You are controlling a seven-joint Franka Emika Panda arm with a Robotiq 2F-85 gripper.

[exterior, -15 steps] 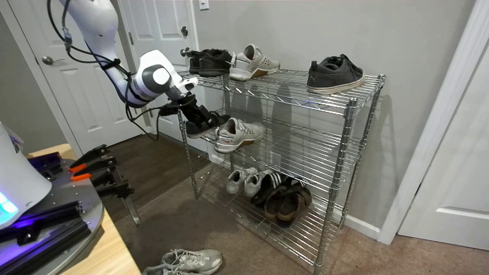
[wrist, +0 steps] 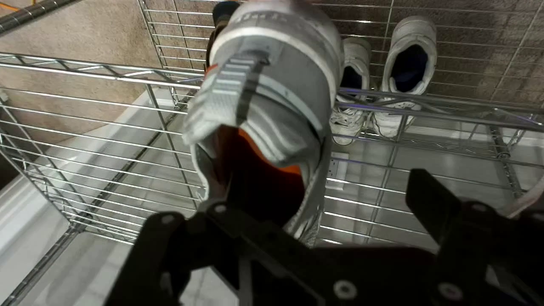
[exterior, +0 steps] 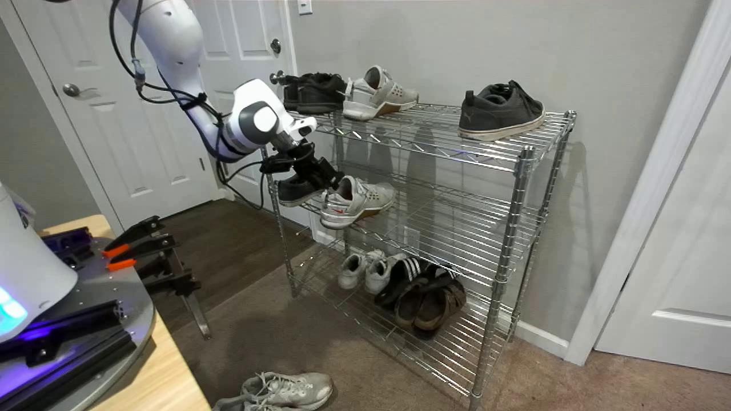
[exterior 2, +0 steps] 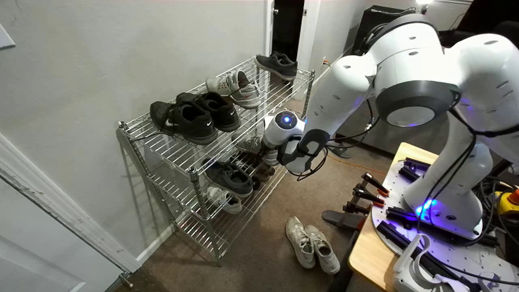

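Observation:
On the middle shelf of the wire rack, a grey-white sneaker (exterior: 357, 201) with an orange lining sits with its heel toward the front edge. My gripper (exterior: 333, 181) is at its heel end, just above the opening. In the wrist view, the gripper stands open; its left finger overlaps the mouth of the sneaker (wrist: 275, 92), while the other is well off to the right. Whether the left finger touches the shoe cannot be told. A black shoe (exterior: 296, 190) lies beside the sneaker, partly behind my gripper.
Black shoes (exterior: 316, 93), a similar white sneaker (exterior: 378, 93) and a single dark shoe (exterior: 500, 111) stand on the top shelf. Several shoes and sandals (exterior: 430, 299) fill part of the bottom shelf. The middle shelf is clear to the right. Worn sneakers (exterior 2: 311, 244) rest on the carpet.
The arm has moved right in exterior view 1, bringing my gripper from over the black shoe to the heel of the white sneaker. The shoes show no clear movement.

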